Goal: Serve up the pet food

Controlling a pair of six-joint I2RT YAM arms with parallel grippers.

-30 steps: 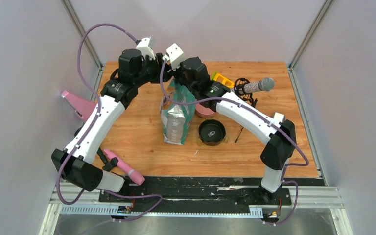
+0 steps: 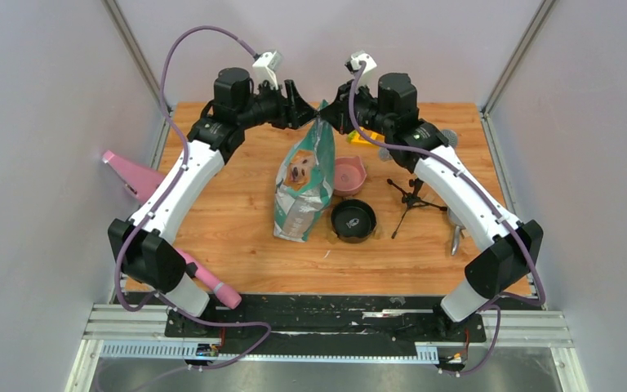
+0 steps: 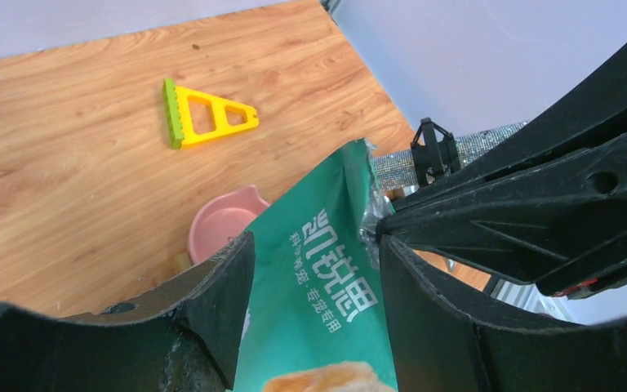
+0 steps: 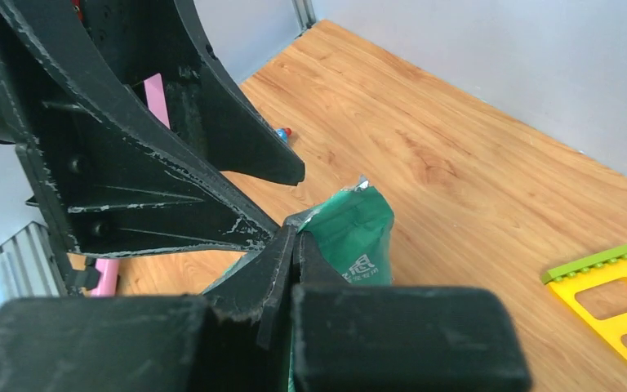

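Observation:
A teal-and-silver pet food bag (image 2: pixel 302 204) with a dog picture stands at the table's middle. Its top is pinched by my right gripper, shut on the folded edge. My left gripper is open just left of the bag's top, the bag's teal face between and beyond its fingers in the left wrist view. A pink bowl (image 2: pixel 349 174) sits behind the bag to the right, and a black bowl (image 2: pixel 353 219) stands at its front right.
A yellow tool (image 2: pixel 363 139) lies at the back, a black tripod (image 2: pixel 415 198) and metal utensil (image 2: pixel 455 237) on the right, a pink hair dryer (image 2: pixel 135 171) at the left edge. The back-left table is fairly clear.
Both grippers have moved right and toward the back, the right one pulling the bag's top upright and rightward.

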